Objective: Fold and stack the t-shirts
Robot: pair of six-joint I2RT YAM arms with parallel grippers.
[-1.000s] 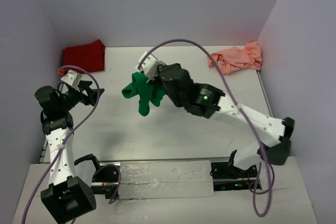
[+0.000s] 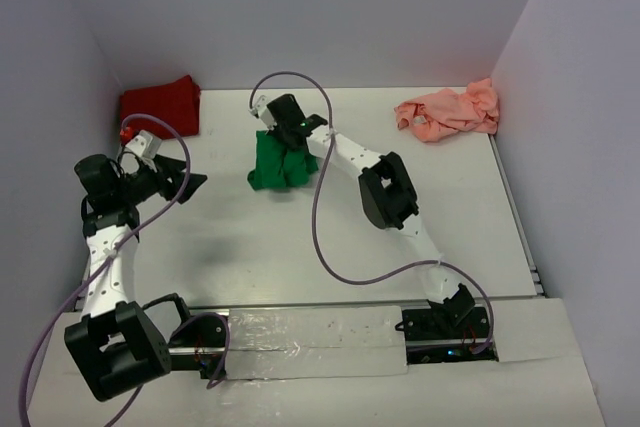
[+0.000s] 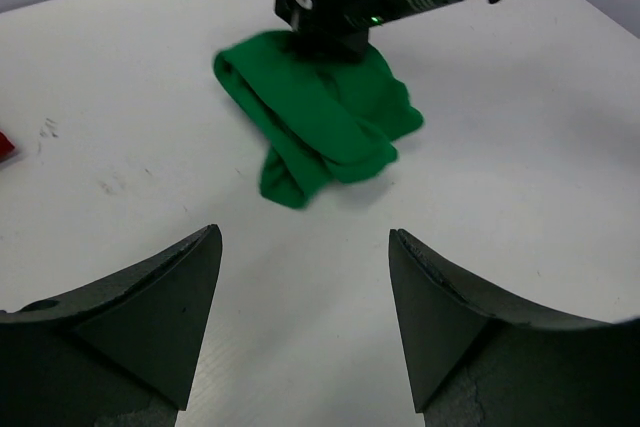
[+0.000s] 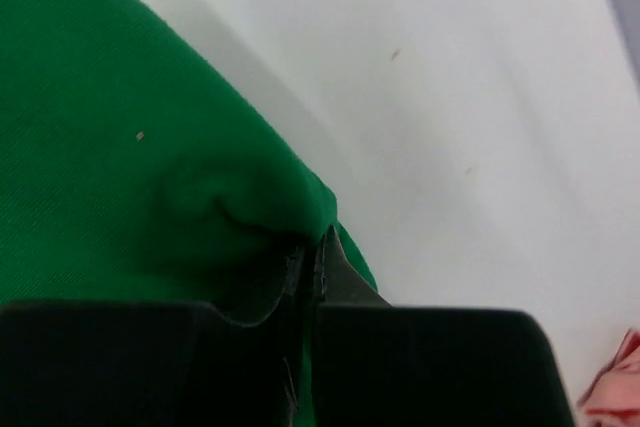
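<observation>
A green t-shirt (image 2: 270, 167) lies crumpled in the middle of the table, with my right gripper (image 2: 275, 129) shut on its far part; the right wrist view shows the cloth (image 4: 120, 117) gathered between the fingers. My left gripper (image 2: 182, 175) is open and empty over the left of the table, facing the green shirt (image 3: 310, 117). A folded red t-shirt (image 2: 160, 107) rests at the back left corner. A pink t-shirt (image 2: 448, 112) lies rumpled at the back right.
The white table (image 2: 420, 217) is bare at the front and right of the middle. Walls stand at the back and both sides. Purple cables loop over both arms.
My right gripper has moved down and back with the green shirt, which now rests on the table. The left gripper has shifted slightly right and down in the top view.
</observation>
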